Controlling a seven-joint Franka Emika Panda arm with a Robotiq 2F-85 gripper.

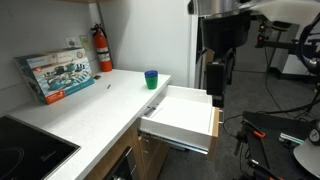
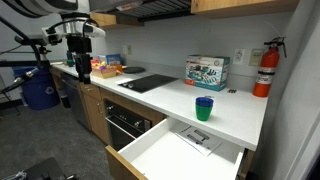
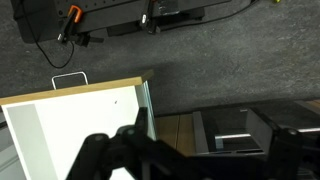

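In the wrist view my gripper stands open, its two dark fingers wide apart with nothing between them. Below it lies the dark floor, and a pulled-out drawer [image 3: 75,128] with a white inside and a wooden front edge shows at the left. From the side, the gripper [image 1: 215,80] hangs in the air above the drawer's level, near its front. The white drawer [image 1: 183,112] juts out below the counter. On the countertop a blue cup sits in or on a green cup [image 2: 203,113].
A patterned cardboard box [image 2: 207,71] stands against the wall on the counter [image 2: 160,97]. A red fire extinguisher [image 2: 268,68] hangs at the far end. The black cooktop [image 1: 30,147] lies at the near end. Much of the white countertop is bare.
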